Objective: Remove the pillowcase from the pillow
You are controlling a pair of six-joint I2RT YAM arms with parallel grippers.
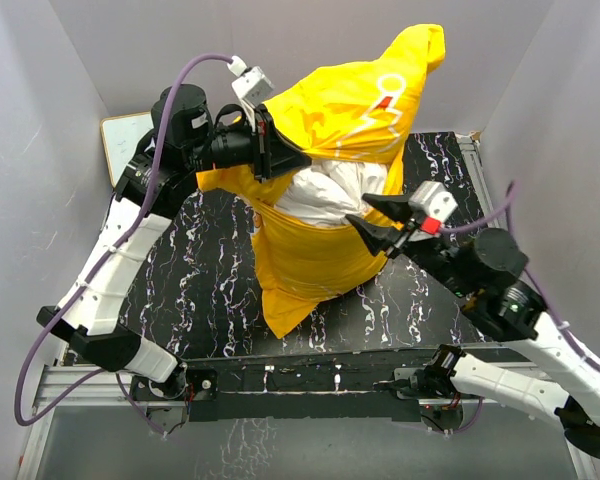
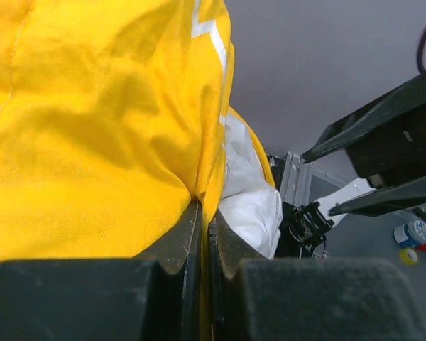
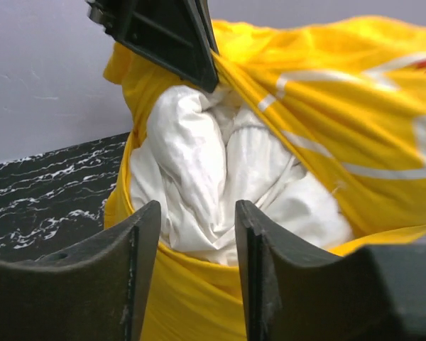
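Note:
The yellow pillowcase (image 1: 325,262) stands bunched and raised above the table, with the white pillow (image 1: 330,192) showing through its opening. My left gripper is shut on a fold of the pillowcase's yellow cloth, at the upper left of the opening. In the right wrist view the pillow (image 3: 192,149) bulges between the upper and lower yellow edges. My right gripper (image 1: 365,218) is open at the right of the opening, its fingertips apart and nothing gripped between them. Much of the pillow is hidden inside the case.
A whiteboard (image 1: 120,140) leans at the back left. The black marbled table (image 1: 205,300) is bare on both sides of the pillow. Grey walls (image 1: 550,120) stand close around. Small jars (image 2: 413,233) appear beyond the table in the left wrist view.

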